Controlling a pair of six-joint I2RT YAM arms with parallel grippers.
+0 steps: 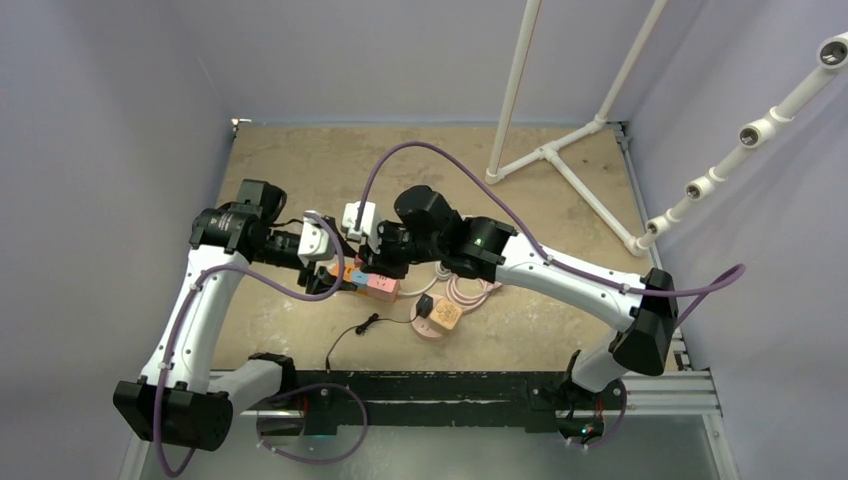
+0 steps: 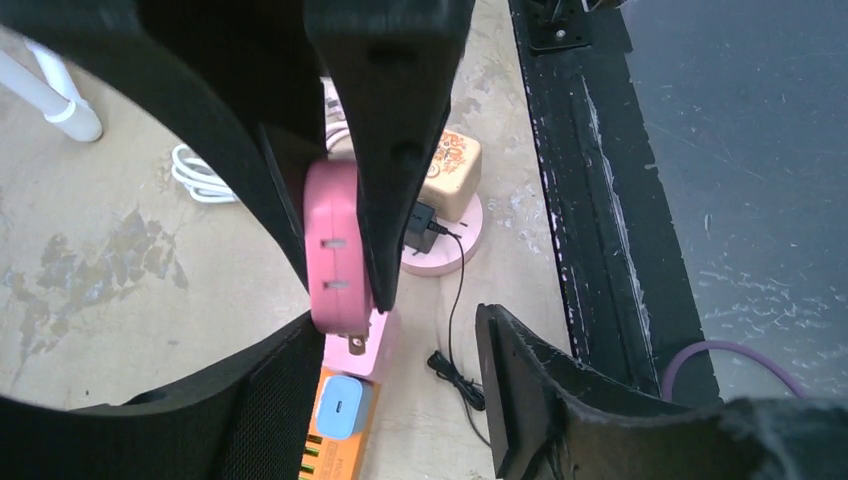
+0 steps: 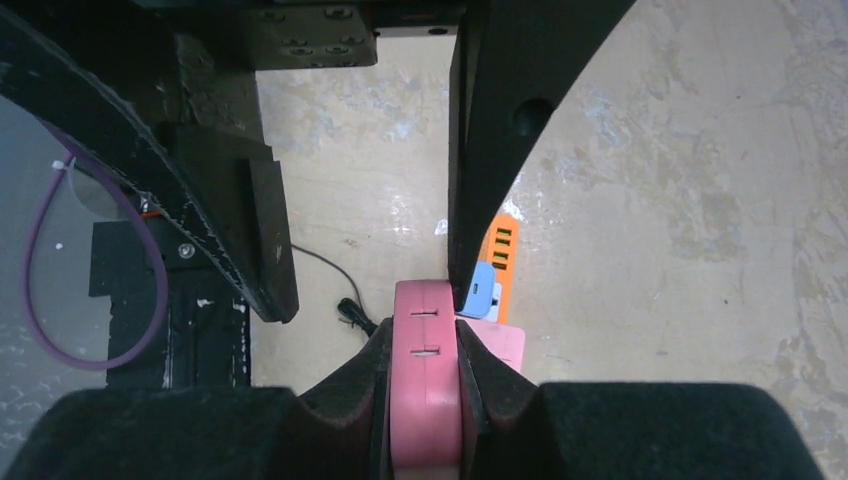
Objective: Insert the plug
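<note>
A pink plug with two slots is held in my right gripper, shut on it; it also shows in the left wrist view (image 2: 338,255). My left gripper is part open, its fingers around the free end of that pink piece. Below lie a pink socket block (image 2: 365,355), a blue piece (image 2: 342,405) and an orange strip (image 3: 505,240).
A wooden cube (image 1: 446,316) and black adapter (image 1: 424,306) rest on a pink round base. Coiled cables (image 1: 465,295) lie right of centre. White pipe frames (image 1: 590,200) stand at the right.
</note>
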